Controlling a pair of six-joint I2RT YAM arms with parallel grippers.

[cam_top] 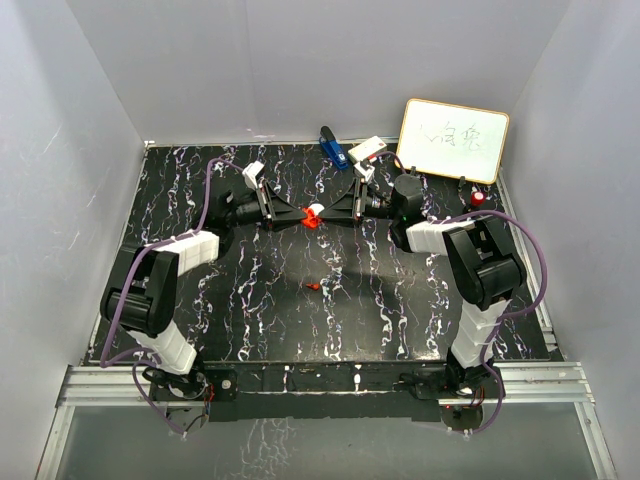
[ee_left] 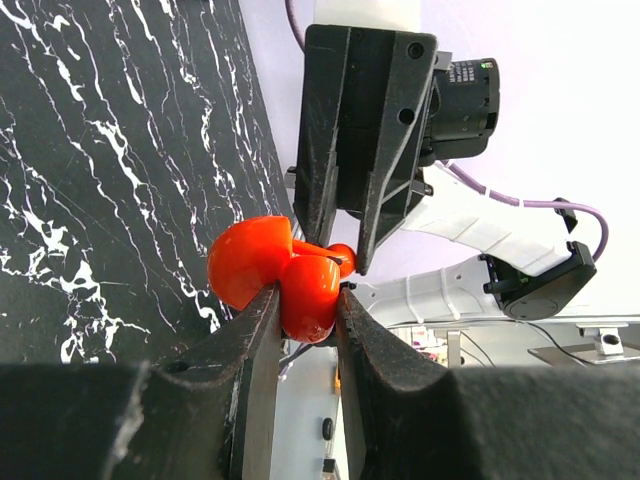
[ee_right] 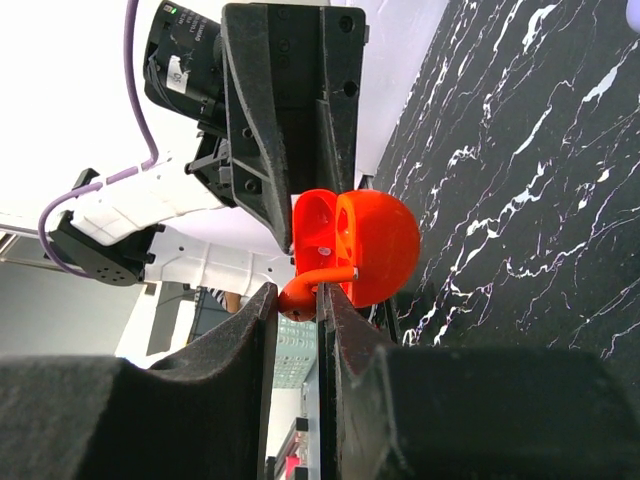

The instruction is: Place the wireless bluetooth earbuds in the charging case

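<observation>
Both grippers meet over the middle of the table. My left gripper is shut on the red charging case, which in the right wrist view (ee_right: 380,245) shows open, its earbud slots facing my right gripper. My right gripper is shut on a red earbud (ee_right: 325,275), its stem held across the front of the case; whether it touches the case I cannot tell. A second small red earbud (cam_top: 313,286) lies on the table below the grippers in the top view.
A blue stapler-like object (cam_top: 333,148), a white box (cam_top: 367,148) and a whiteboard (cam_top: 450,140) stand along the back edge. A red-topped object (cam_top: 477,200) is at the back right. The front of the black marble table is mostly clear.
</observation>
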